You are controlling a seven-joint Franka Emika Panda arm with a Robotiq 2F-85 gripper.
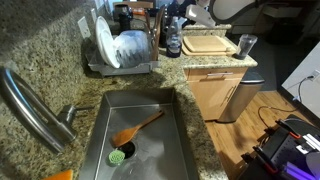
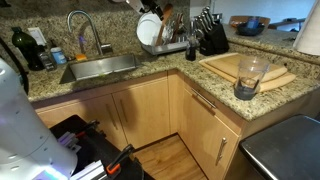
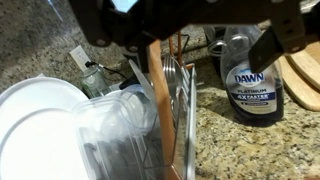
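My gripper is open above the dish rack (image 3: pixel 184 135), its dark fingers at the top of the wrist view. Below and between them, nearer the left finger, a long wooden utensil (image 3: pixel 161 100) stands upright at the rack's edge; nothing is visibly gripped. To the right is a Dawn soap bottle (image 3: pixel 252 85) with a dark base, standing on the counter. White plates (image 3: pixel 45 125) and a clear plastic container (image 3: pixel 112 130) sit in the rack on the left. A wooden spoon (image 1: pixel 137 129) lies in the sink (image 1: pixel 165 155).
A cutting board (image 1: pixel 205 44) lies beyond the soap bottle, with a clear cup (image 2: pixel 250 78) near the counter's outer edge. The knife block (image 2: pixel 212 35) stands behind. The counter strip beside the sink (image 2: pixel 100 67) holds bottles and an orange sponge.
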